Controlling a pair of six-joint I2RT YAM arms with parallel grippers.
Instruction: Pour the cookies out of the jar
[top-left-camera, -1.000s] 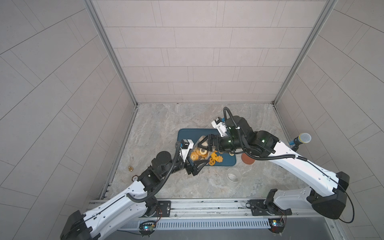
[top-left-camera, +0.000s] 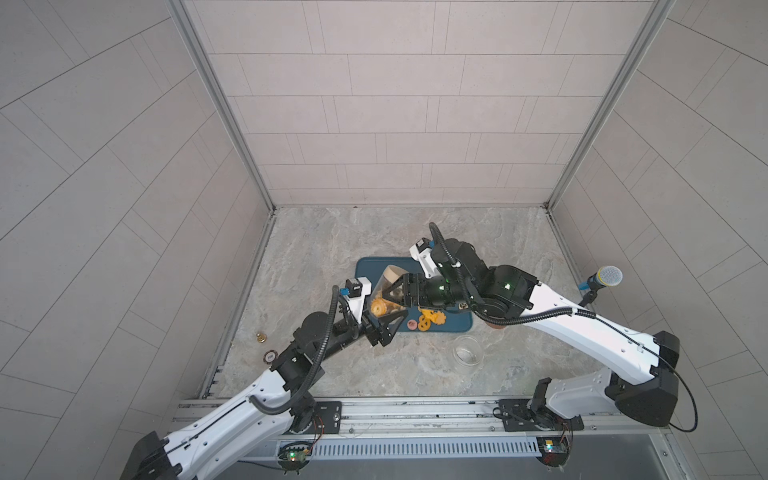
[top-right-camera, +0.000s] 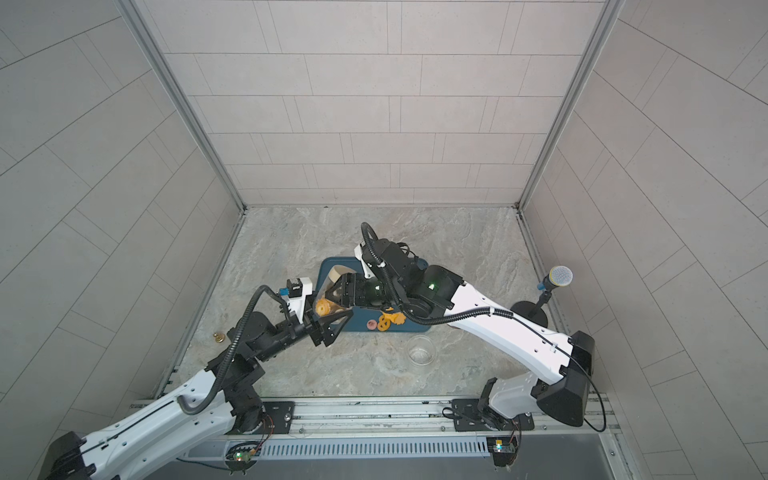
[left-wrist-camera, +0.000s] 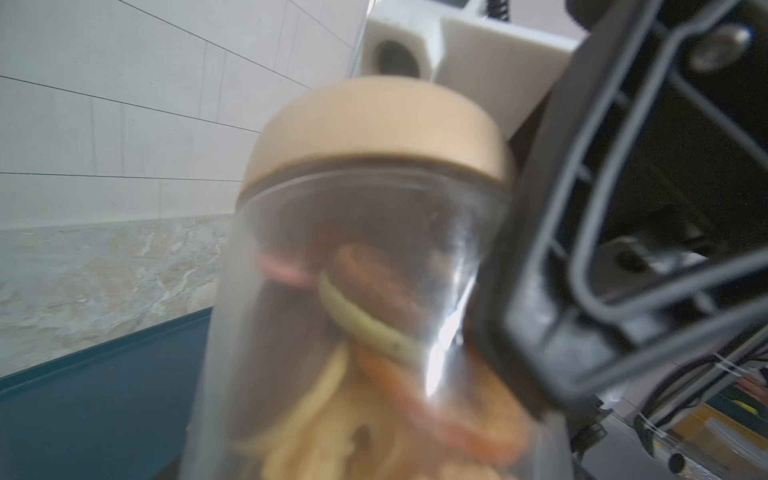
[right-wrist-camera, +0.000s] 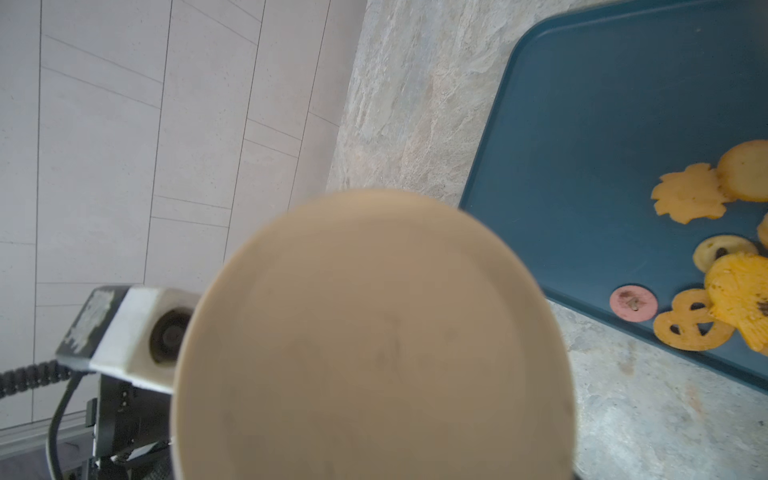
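Note:
A clear jar (left-wrist-camera: 264, 344) with a beige lid (left-wrist-camera: 376, 128) and assorted cookies inside is raised over the tray, tilted. My left gripper (top-left-camera: 381, 317) stands open wide with the jar between its fingers; contact cannot be told. The right gripper (top-left-camera: 402, 290) is at the lid end and covers part of the jar in the top views. A black finger (left-wrist-camera: 552, 320) lies against or close to the jar's side in the left wrist view. The beige lid (right-wrist-camera: 376, 344) fills the right wrist view's lower middle, hiding my right fingers.
Several cookies (right-wrist-camera: 692, 192) lie loose on the blue tray (right-wrist-camera: 576, 144) beneath the arms. In front of it stands a clear container (top-left-camera: 467, 350). Small round items (top-left-camera: 261, 337) sit at the far left. The back of the table is free.
My right gripper has moved slightly to the left. The left gripper and jar have shifted slightly left.

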